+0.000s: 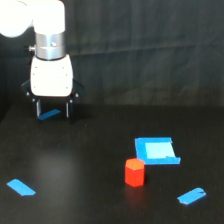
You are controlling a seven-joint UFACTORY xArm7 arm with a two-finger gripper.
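A red block, its top face six-sided, rests on the dark table towards the front, right of the middle. Just behind it and a little to the right lies a flat blue square with a pale inside; whether the block touches its edge I cannot tell. Over the back left of the table my white gripper hangs pointing down, well away from both. Its two dark fingers stand apart, open, with nothing seen held between them.
One blue strip lies on the table by my fingers. Two more mark the front left and front right. The table's middle and left are clear; a dark curtain hangs behind.
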